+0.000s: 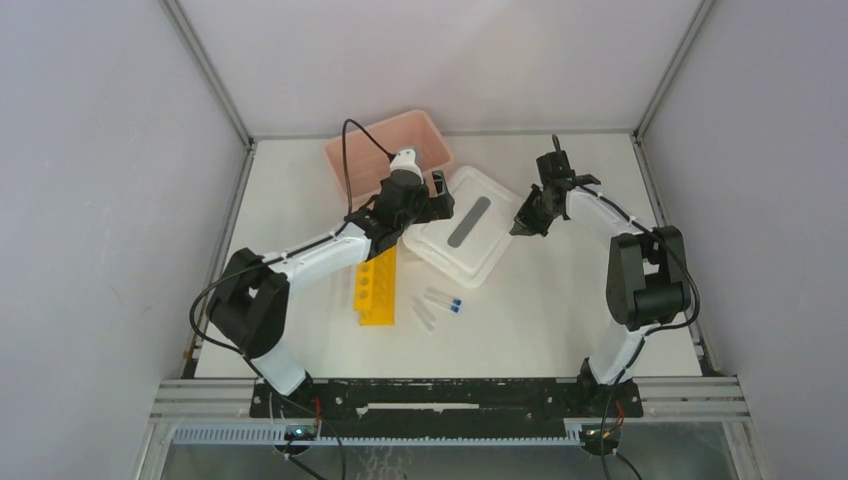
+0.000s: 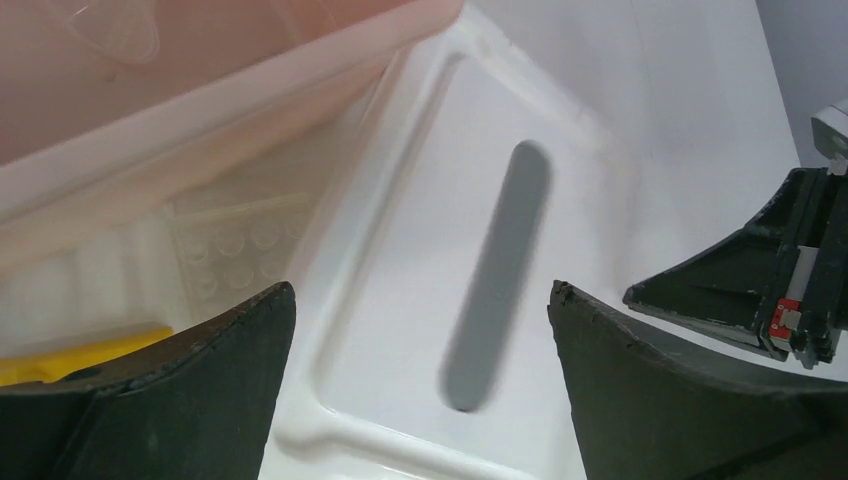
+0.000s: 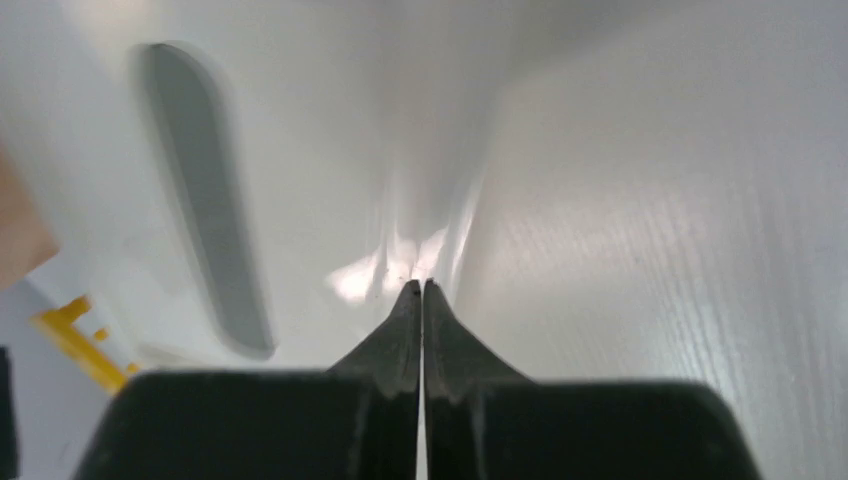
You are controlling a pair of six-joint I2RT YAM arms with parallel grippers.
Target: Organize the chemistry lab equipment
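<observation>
A flat white lid [image 1: 490, 240] with a grey strip [image 1: 469, 222] lies askew in the middle of the table, its outline doubled at the lower left. My left gripper [image 1: 443, 195] hangs open over its upper left part, nothing between the fingers. At the lid's right edge is my right gripper [image 1: 517, 230], its fingertips pressed together and empty in the right wrist view; whether they touch the lid cannot be told. A yellow rack [image 1: 376, 290] stands at left. Blue-capped tubes [image 1: 443, 300] and clear tubes [image 1: 424, 314] lie in front of the lid.
The pink bin [image 1: 415, 130] stands behind my left gripper, its wall [image 2: 250, 95] close by in the left wrist view. A clear bumpy piece [image 2: 235, 250] shows between bin and lid. The table's right front is bare.
</observation>
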